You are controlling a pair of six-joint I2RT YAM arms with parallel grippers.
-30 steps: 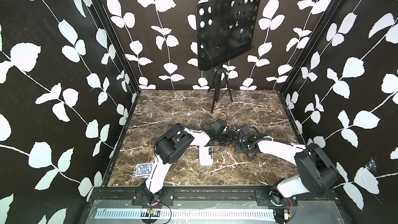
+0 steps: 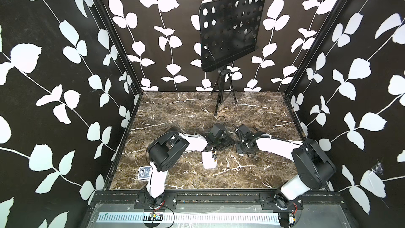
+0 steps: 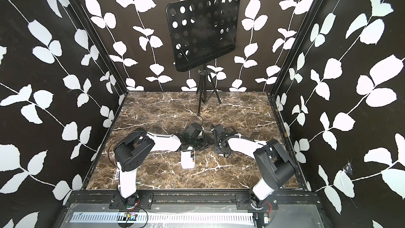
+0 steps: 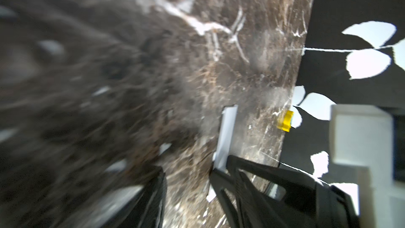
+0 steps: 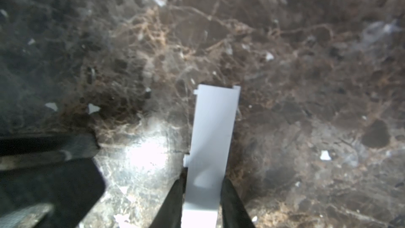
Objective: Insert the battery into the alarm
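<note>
My two grippers meet low over the middle of the table. The left gripper (image 2: pixel 217 137) is right behind a white alarm body (image 2: pixel 209 160), which has small items along its right side. The right gripper has its fingertips either side of a long light-grey plastic piece (image 5: pixel 213 122), probably a cover, lying near the marble; whether it grips it I cannot tell. In the left wrist view the left fingers appear at the bottom, with a pale strip (image 4: pixel 225 135) beyond beside dark gripper parts; their state is unclear. I cannot make out the battery.
A black music stand (image 2: pixel 232 29) stands at the back. A card deck (image 2: pixel 143 173) lies at the front left beside the left arm. The back of the marble table is clear apart from the stand, and a yellow object lies near the right edge.
My left arm has drawn slightly to the left. My right gripper and arm have shifted left and a little toward the back, with the elbow rising.
</note>
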